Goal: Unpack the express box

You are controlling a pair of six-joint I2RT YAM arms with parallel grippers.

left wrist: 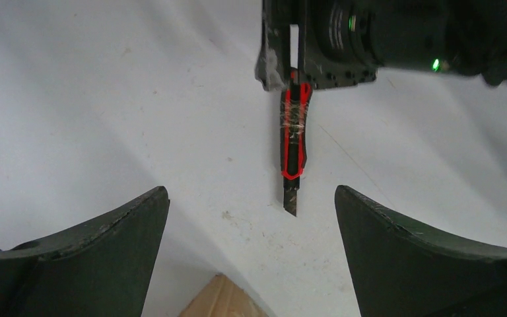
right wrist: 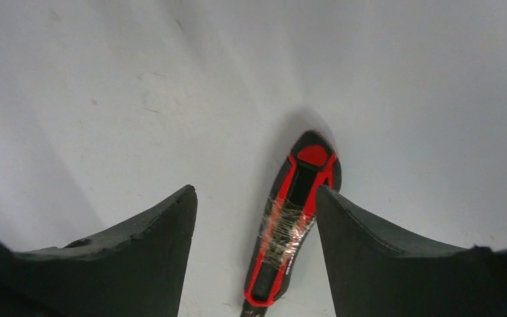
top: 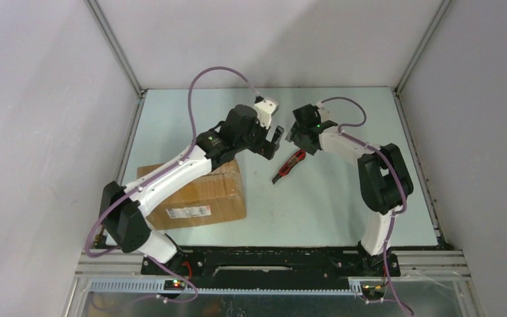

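A red and black box cutter (top: 289, 166) lies slantwise on the table right of the cardboard box (top: 218, 198), its blade end towards the front left. My right gripper (top: 302, 140) is just above its handle end. In the right wrist view the fingers (right wrist: 162, 238) stand apart, and the cutter's handle (right wrist: 297, 205) lies below the gap, partly covered by the right finger. My left gripper (top: 274, 142) is open and empty, up and left of the cutter. The blade (left wrist: 290, 200) shows below its gap in the left wrist view.
The brown box bears a white label (top: 188, 212) and stands at the front left, partly under the left arm. Both grippers are close together. Bare table (top: 317, 211) lies in front of the cutter and at the back.
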